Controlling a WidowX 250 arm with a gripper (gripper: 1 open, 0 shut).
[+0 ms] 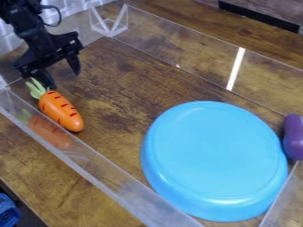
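Note:
A black robot gripper [50, 58] hangs at the upper left, over the wooden floor just behind an orange toy carrot [59, 110] with a green top. The carrot lies along the clear left wall of the enclosure. Whether the gripper's fingers are open or shut is hard to make out.
A large light-blue plate [213, 160] fills the lower right. A purple toy [293, 137] sits at the right edge. Clear plastic walls border the area. The middle of the wooden floor [142, 80] is bare.

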